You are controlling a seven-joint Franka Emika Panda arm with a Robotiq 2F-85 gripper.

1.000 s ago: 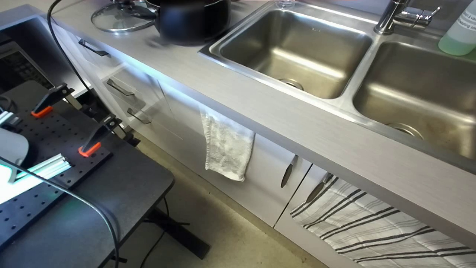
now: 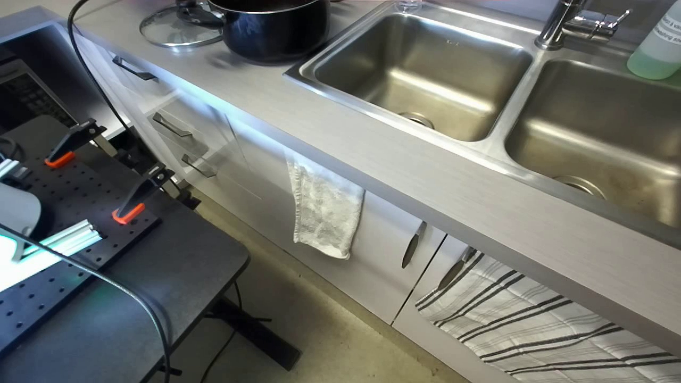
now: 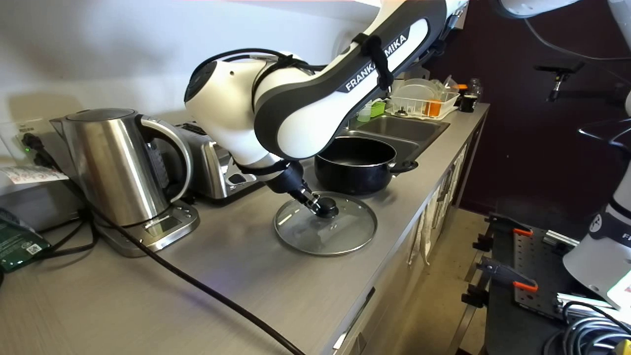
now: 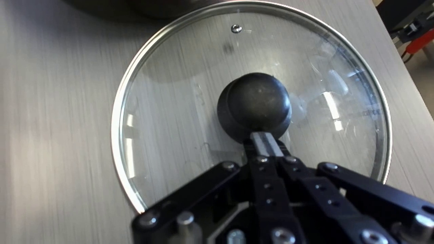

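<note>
A round glass lid (image 4: 171, 118) with a metal rim lies flat on the counter, its black knob (image 4: 258, 99) upright in the middle. My gripper is shut at the near side of the knob, its fingertips together and appearing to touch it, with nothing seen between them. In exterior view 2 the gripper (image 3: 311, 203) comes down at a slant to the knob (image 3: 327, 207) over the lid (image 3: 349, 236). Exterior view 1 shows the lid (image 2: 163, 33) only in part at the top left.
Close beside the lid stands a black pot (image 3: 350, 177), uncovered. A kettle (image 3: 112, 171) and a toaster (image 3: 216, 168) stand toward the wall. The counter's front edge runs near the lid. A black cable (image 3: 201, 287) crosses the counter, which is otherwise clear in front of the kettle.
My gripper has just closed at the black knob of the glass lid, but missed it. In exterior view 1 the lid has slid slightly to the right, toward the pot, along with its knob. The pot looks unmoved.
</note>
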